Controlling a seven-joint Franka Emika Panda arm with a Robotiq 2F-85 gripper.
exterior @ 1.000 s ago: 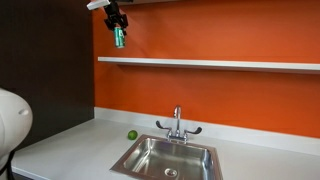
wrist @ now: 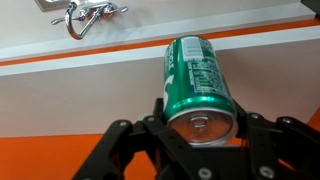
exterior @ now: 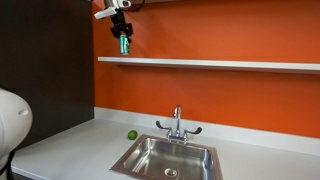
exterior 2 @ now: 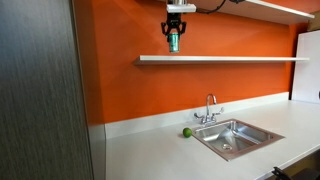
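A green can (wrist: 198, 88) fills the middle of the wrist view, one round metal end toward the camera, with my gripper shut on it. In exterior view 1 the can (exterior: 124, 45) hangs below the gripper (exterior: 122, 30), up near the left end of the lower white shelf (exterior: 200, 65). Exterior view 2 shows the can (exterior 2: 173, 43) upright, a little higher than that shelf (exterior 2: 220, 58) and beneath the gripper (exterior 2: 174, 29). Whether it is over the shelf or in front of it I cannot tell.
A steel sink (exterior: 168, 158) with a faucet (exterior: 178, 125) is set in the white counter (exterior: 75, 150). By the sink lies a green lime (exterior: 132, 134). A dark tall panel (exterior: 45, 65) bounds the left side. The lower shelf looks bare.
The gripper and the can have moved slightly right and a bit lower in exterior view 1. The can is held throughout; sink and lime have not moved.
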